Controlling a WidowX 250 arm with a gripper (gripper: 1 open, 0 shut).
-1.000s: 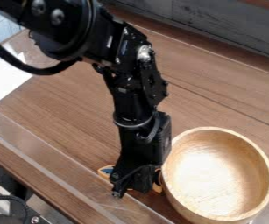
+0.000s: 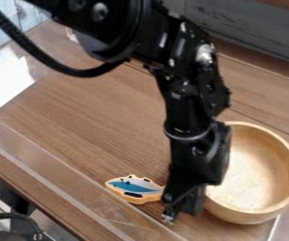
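The black gripper [image 2: 180,205] is low over the wooden table at the left side of a round wooden bowl [image 2: 253,172], partly covering it. Its fingertips point down and look shut, with nothing visible between them. Just left of the gripper a small flat toy [image 2: 134,186], cream-edged with a blue shape on it, lies on the table near the front. The bowl's inside looks empty where it is visible.
The wooden table [image 2: 72,113] is mostly clear to the left and back. A clear strip [image 2: 46,174] runs along the front-left edge, with dark cables and objects beyond it. A grey wall stands behind.
The gripper has moved right, away from the toy and toward the bowl, uncovering more of the toy. The bowl appears shifted slightly right and back.
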